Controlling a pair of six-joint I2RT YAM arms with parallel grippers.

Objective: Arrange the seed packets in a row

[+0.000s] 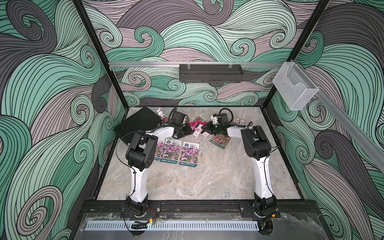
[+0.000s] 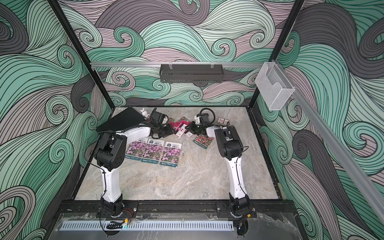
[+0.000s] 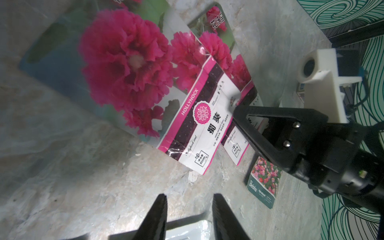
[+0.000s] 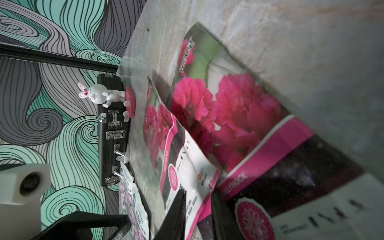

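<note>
Two pink hollyhock packets lie overlapping at the back middle. The upper packet has its right edge tilted up, and the lower packet shows beside it in the right wrist view. My right gripper is part open at that raised edge, which passes between its fingers. To the left, my left gripper stands open and empty near the packets. Three lilac-flower packets stand side by side in front of the left arm: left, middle and right. A red-flower packet lies askew below the right gripper.
A black case fills the back left corner, with a white rabbit figure beside it. A small card-like item lies behind the right arm. Bare table spreads across the front.
</note>
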